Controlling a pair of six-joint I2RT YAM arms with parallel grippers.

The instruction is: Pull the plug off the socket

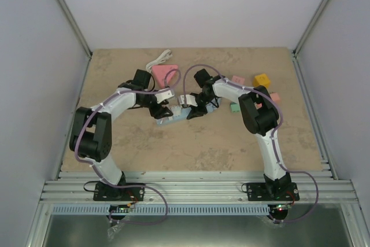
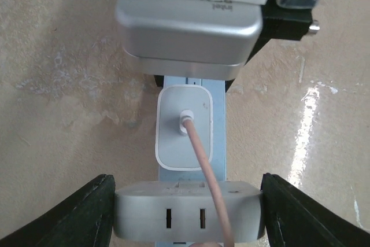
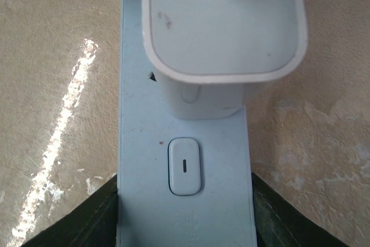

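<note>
A light blue socket strip (image 3: 185,131) lies across the middle of the table. In the right wrist view my right gripper is shut on it, a finger at each side near the oblong switch. A pale plug with a flat top stands on the strip; the left wrist view also has this plug (image 2: 184,137) and its pinkish cord. A pale block (image 2: 188,211) with two dark slots lies between the fingers of my left gripper, which stand far apart. Whether they press on it is unclear, as is whether the block touches the strip.
A coiled white cord (image 1: 159,60) and a pink block (image 1: 164,72) lie behind the left arm. To the right are a yellow block (image 1: 262,80) and several smaller blocks. The front of the table (image 1: 214,148) is clear.
</note>
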